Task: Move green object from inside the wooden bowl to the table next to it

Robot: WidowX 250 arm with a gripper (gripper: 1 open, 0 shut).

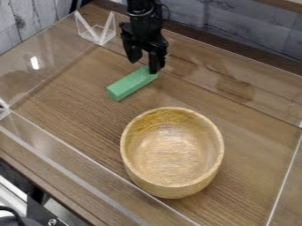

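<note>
The green object (131, 84), a flat oblong block, lies on the wooden table above and left of the wooden bowl (171, 183), clear of its rim. Nothing shows inside the bowl. My black gripper (145, 66) comes down from the top of the view and stands open, its two fingers spread at the block's far right end. Whether a finger still touches the block is hard to see at this size.
Clear, bent plastic pieces (94, 29) stand near the table's upper left edge. Dark cables or parts (18, 214) sit at the lower left corner. Bare table (242, 75) stretches to the right.
</note>
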